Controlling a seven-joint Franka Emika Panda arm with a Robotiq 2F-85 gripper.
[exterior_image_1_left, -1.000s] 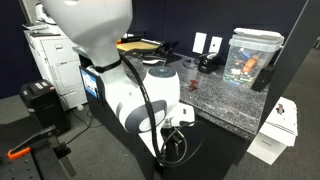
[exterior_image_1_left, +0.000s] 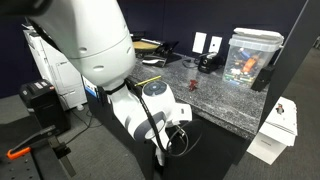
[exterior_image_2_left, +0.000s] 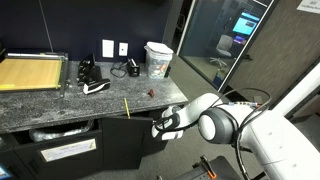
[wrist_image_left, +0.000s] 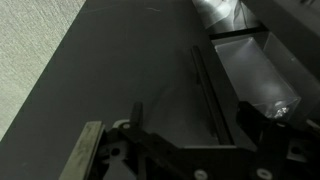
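Observation:
Seen in the wrist view, my gripper is open, its dark fingertips apart at the bottom of the frame. A long dark bar, which looks like a handle (wrist_image_left: 205, 88), runs along the dark panel (wrist_image_left: 110, 70) ahead of it. The bar lies between the lines of the two fingers; whether either touches it I cannot tell. To the right of the panel's edge, a clear plastic container (wrist_image_left: 258, 72) shows in an opening. In exterior view 1 the white arm (exterior_image_1_left: 105, 55) reaches down in front of the counter, and the fingertips are hard to make out against the dark cabinet.
The speckled countertop (exterior_image_2_left: 60, 107) lies above the dark cabinet fronts. On it stand a lidded clear tub (exterior_image_1_left: 250, 60) and a small red object (exterior_image_1_left: 193, 84). A white box (exterior_image_1_left: 274, 130) is beside the cabinet, and a loose black cable hangs by the wrist.
In exterior view 1, the upper part of the arm has sunk and shifted left, with the white wrist tilting. The hand stays low by the cabinet. The counter items have not moved.

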